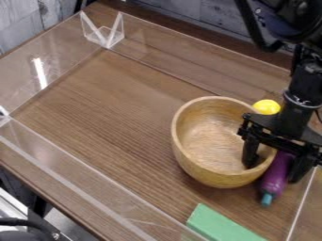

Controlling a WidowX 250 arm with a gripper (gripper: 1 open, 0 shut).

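Note:
The black gripper (276, 146) is at the right, low over the right rim of a wooden bowl (201, 141) and a purple object with a light blue tip (277, 178). Its fingers partly hide both. Whether it is open or shut on either of them cannot be told from this view. A yellow object (265, 106) lies behind the gripper, beside the bowl.
A mint green block (224, 224) lies at the front edge. A clear wire-like stand (104, 28) is at the back left. The left and middle of the wooden counter (107, 113) are clear.

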